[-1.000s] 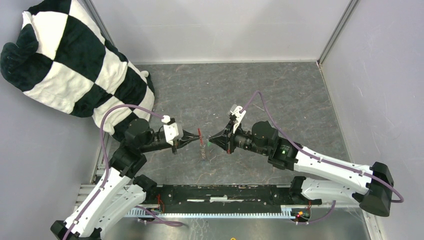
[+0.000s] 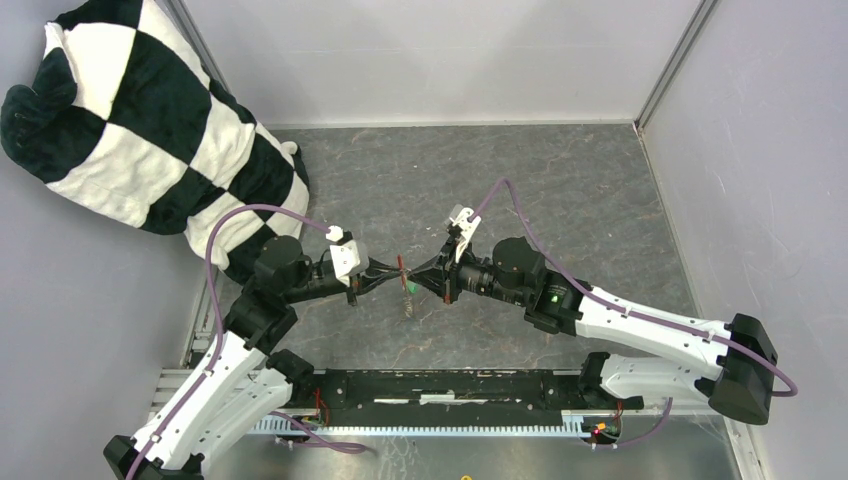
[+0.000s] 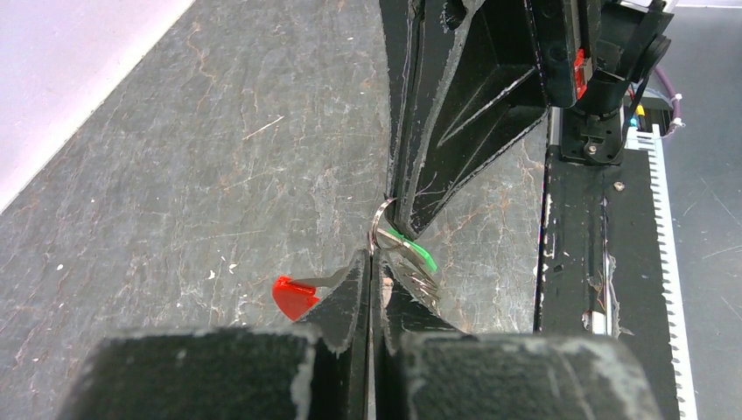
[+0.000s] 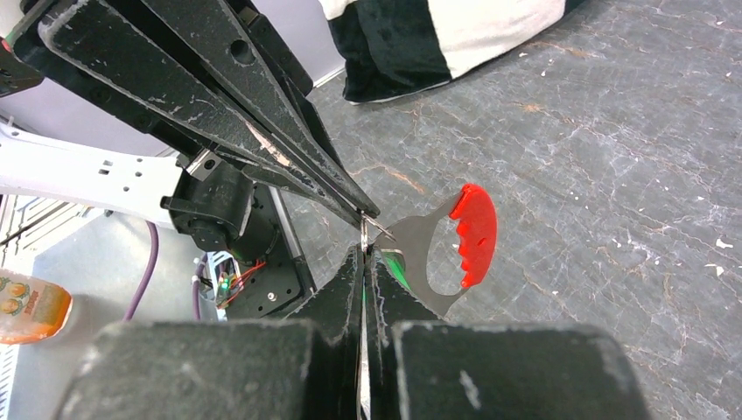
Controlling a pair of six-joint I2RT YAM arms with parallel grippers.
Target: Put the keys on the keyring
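The thin silver keyring (image 3: 379,219) bridges the small gap between the two grippers' tips. My left gripper is shut on its lower edge in the left wrist view. From the opposite side my right gripper is shut with its tips at the ring; what lies between its fingers I cannot make out. A green piece (image 3: 418,252) sits against the right gripper's tip, with several metal keys (image 3: 422,284) hanging behind. A metal piece with a red handle (image 4: 477,236) hangs beside the tips. Whether the green piece is on the ring cannot be seen.
A checkered black-and-white cushion (image 2: 160,120) leans at the back left. The grey stone-patterned floor (image 2: 530,180) is bare behind the arms. Along the front runs a black rail (image 2: 450,385). A bottle-like container (image 4: 31,306) shows at the right wrist view's left edge.
The right gripper has moved left with the green piece, closing the gap to the left gripper's tips. Below the tips, the hanging keys have swung a little. The left arm has barely shifted.
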